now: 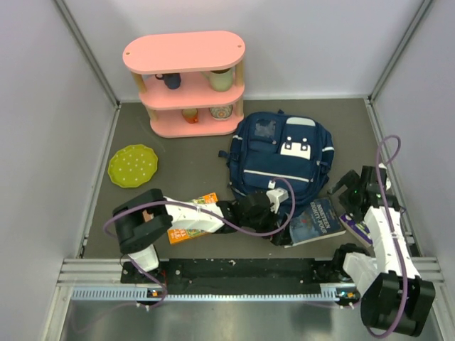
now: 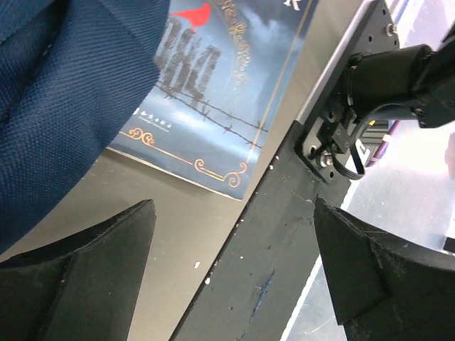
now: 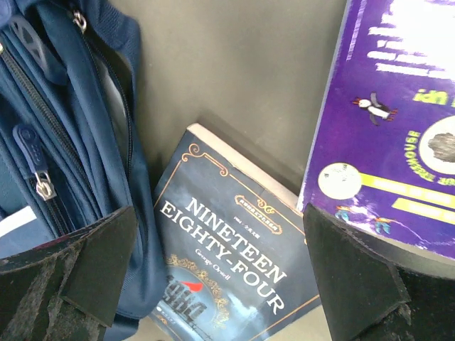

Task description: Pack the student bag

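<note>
The navy student bag (image 1: 281,153) lies flat on the table, its lower end close to the front. A dark blue book titled Nineteen Eighty-Four (image 1: 317,222) lies flat at the bag's lower right corner, partly covered by blue fabric. Right of it is a purple book (image 3: 384,142). An orange book (image 1: 192,231) lies at the front left, partly beneath the left arm. My left gripper is open above the table beside the blue book's near corner, nothing between its fingers. Open and empty, my right gripper hovers above the blue and purple books.
A pink shelf (image 1: 185,53) with cups and pots stands at the back. To the left lies a yellow-green plate (image 1: 133,166). A black rail (image 1: 234,276) runs along the front edge. Bare table shows between plate and bag.
</note>
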